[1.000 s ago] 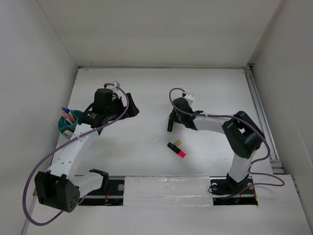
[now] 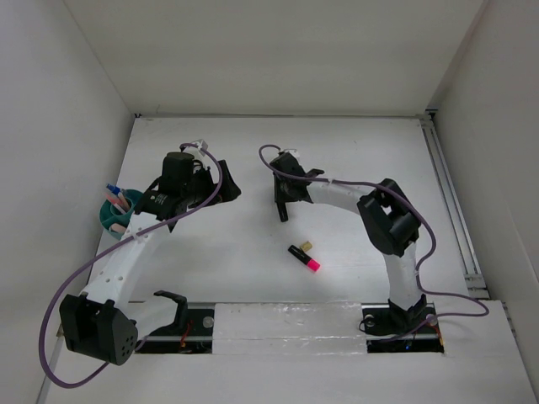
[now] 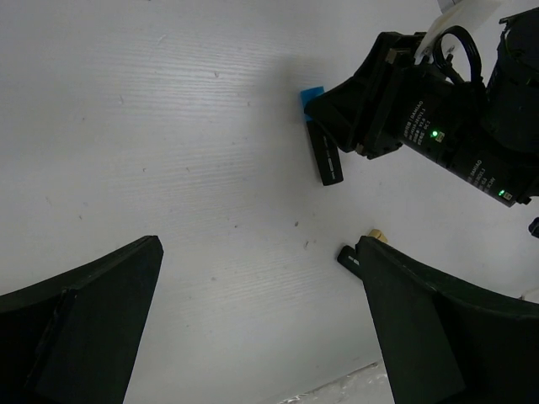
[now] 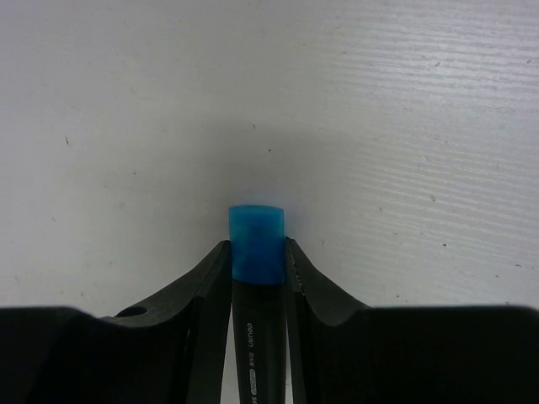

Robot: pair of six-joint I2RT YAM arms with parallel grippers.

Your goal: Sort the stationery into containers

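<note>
A black marker with a blue cap is held in my right gripper, whose fingertips are at either side of the cap; in the left wrist view the marker (image 3: 327,160) is partly behind that gripper. A black marker with a pink end (image 2: 303,257) lies lower on the table beside a small tan block (image 2: 306,246). The teal container (image 2: 110,217) at the left holds several pens. My left gripper is open over bare table, nothing between its fingers.
The white table (image 2: 236,252) is largely clear in the middle and at the back. Walls close in at left, right and back, with a metal rail (image 2: 446,194) along the right edge.
My right gripper has moved left and slightly up in the top view, and the blue-capped marker has shifted left with it. The left arm is unchanged.
</note>
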